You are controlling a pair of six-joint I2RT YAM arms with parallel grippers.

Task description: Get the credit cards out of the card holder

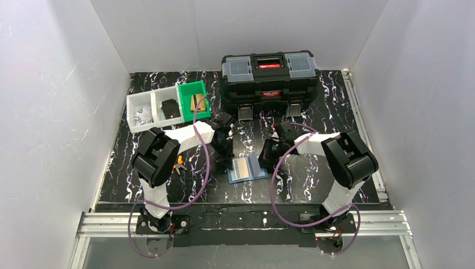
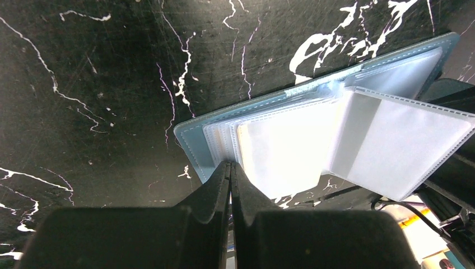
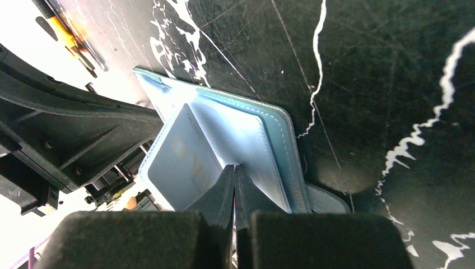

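Note:
The blue card holder [image 1: 241, 178] lies spread open on the table between my two arms. Clear sleeves fill it; one shows a pale card, and a lifted sleeve seen in the right wrist view holds a grey card [image 3: 185, 159]. At the holder's left end, my left gripper is shut with its tips against the sleeve edges; nothing shows between them. My right gripper is likewise shut, its tips by the lifted sleeve at the right end, with nothing visible between them. Whether either tip touches a card is hidden.
Behind the arms stands a black toolbox [image 1: 270, 84]. A white divided tray [image 1: 130, 115] and a green bin [image 1: 184, 106] sit at the back left. Orange-handled pliers [image 1: 179, 165] lie on the near side of the left forearm. The table on the right is mostly clear.

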